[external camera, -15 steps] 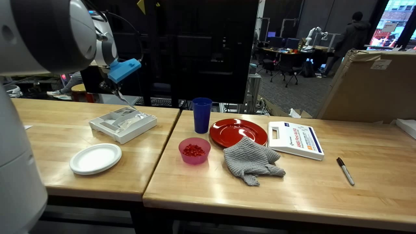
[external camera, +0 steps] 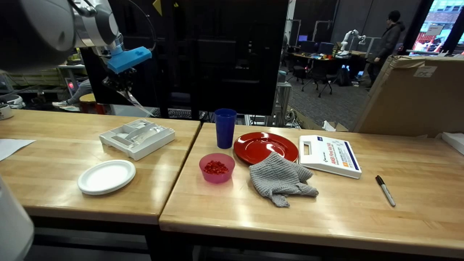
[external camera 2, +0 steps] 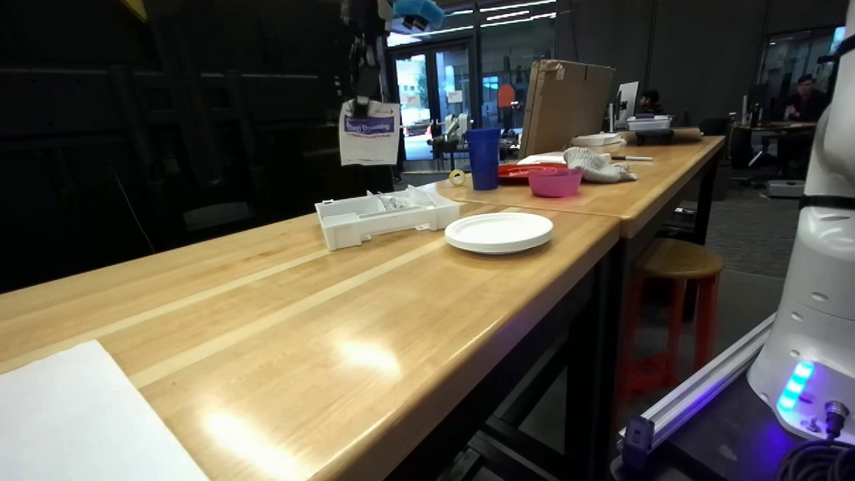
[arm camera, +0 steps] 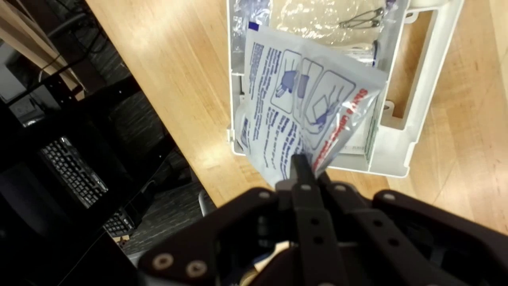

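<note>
Pinched by a corner between the fingertips, a flat white packet [arm camera: 304, 95] printed in blue and red hangs from my gripper, which is shut on it. In exterior view 2 the packet [external camera 2: 369, 136] dangles well above the table; in exterior view 1 it shows as a thin silvery sliver [external camera: 138, 103]. Below the gripper lies the open white first aid tray [external camera: 138, 138], its compartments holding clear bags and small packets. The wrist view has the packet covering part of the tray [arm camera: 431, 95].
A white paper plate [external camera: 107, 176] sits in front of the tray. On the right table are a blue cup [external camera: 225, 128], pink bowl [external camera: 217, 174], red plate [external camera: 243, 150], grey cloth [external camera: 278, 176], white kit lid [external camera: 330, 156] and marker [external camera: 385, 190]. Bare wood lies left of the tray.
My arm and gripper have risen and shifted left in exterior view 1. The packet has come up with them, away from the tray, which has stayed in place.
</note>
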